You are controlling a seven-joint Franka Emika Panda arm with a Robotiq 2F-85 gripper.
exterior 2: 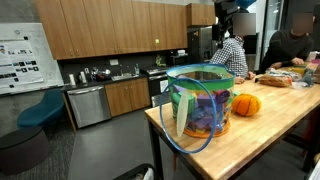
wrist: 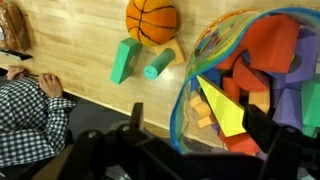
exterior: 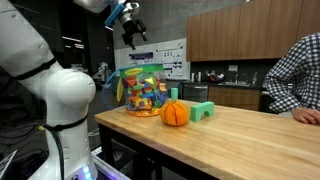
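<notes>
My gripper (exterior: pixel 138 42) hangs high above a clear-sided bag (exterior 2: pixel 203 82) filled with colourful blocks. In the wrist view its fingers are spread wide, with nothing held between them. Below them, the bag's contents include a yellow block (wrist: pixel 222 110), a red block (wrist: pixel 270 45) and several blue and purple pieces. An orange basketball (wrist: pixel 152 20) rests on the table outside the bag. Close to it are a green block (wrist: pixel 125 60) and a dark green cylinder (wrist: pixel 158 64), both also outside the bag.
The wooden table (exterior: pixel 255 135) is largely bare to the right of the ball. A person in a checked shirt (exterior: pixel 295 80) is at the table's far right side. In exterior view 2, a blue loop (exterior 2: pixel 214 125) hangs at the bag's front.
</notes>
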